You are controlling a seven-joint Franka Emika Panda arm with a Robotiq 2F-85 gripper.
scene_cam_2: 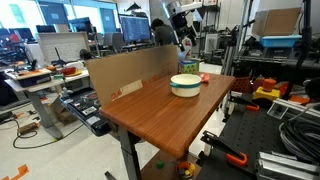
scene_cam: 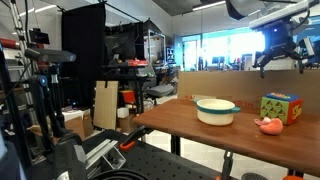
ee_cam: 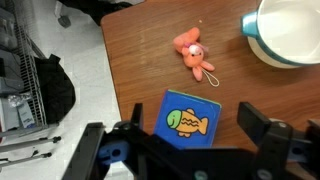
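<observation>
An orange-pink plush toy (ee_cam: 190,50) with a white string loop lies on the wooden table, between the block and the bowl. A colourful block (scene_cam: 281,107) stands near it; from above, its blue face with a fish picture (ee_cam: 188,120) shows. To the other side sits a white bowl with a teal rim (scene_cam: 217,111), and it looks empty in the part seen in the wrist view. My gripper is open, high above the table over the block, with its two fingers spread wide. It touches nothing. In exterior view 2 the bowl (scene_cam_2: 185,84) partly hides the things behind it.
A brown panel (scene_cam: 235,88) stands along the table's far side. The near stretch of the wooden table (scene_cam_2: 165,118) is bare. Beyond the table edge, a dark bag (ee_cam: 57,88) lies on the floor.
</observation>
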